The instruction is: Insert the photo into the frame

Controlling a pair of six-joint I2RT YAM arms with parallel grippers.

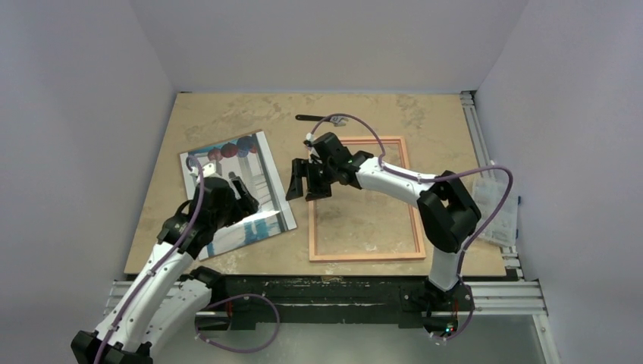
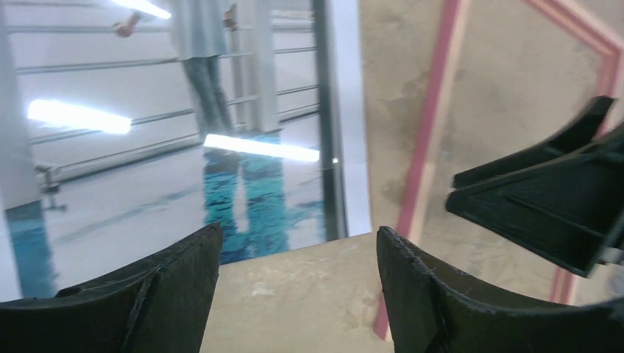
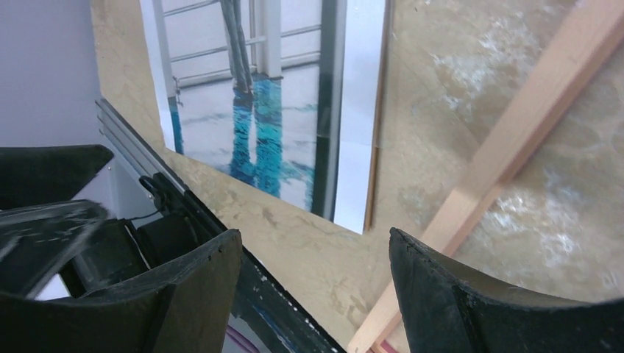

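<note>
The photo (image 1: 235, 235), a printed sheet with a white border, lies on a board at the table's left; blurred in the left wrist view, it fills the upper left (image 2: 147, 198). The empty wooden frame (image 1: 366, 255) lies right of it. My left gripper (image 1: 244, 199) hangs over the photo, fingers apart with nothing seen between them. My right gripper (image 1: 305, 182) is above the gap between photo and frame, also open and empty. In the right wrist view the photo (image 3: 279, 147) is at upper centre and the frame's bar (image 3: 486, 176) runs diagonally at right.
An adjustable wrench (image 1: 318, 118) lies at the back. A translucent plastic item (image 1: 497, 212) is at the right edge, partly behind the right arm. The back of the table is otherwise clear.
</note>
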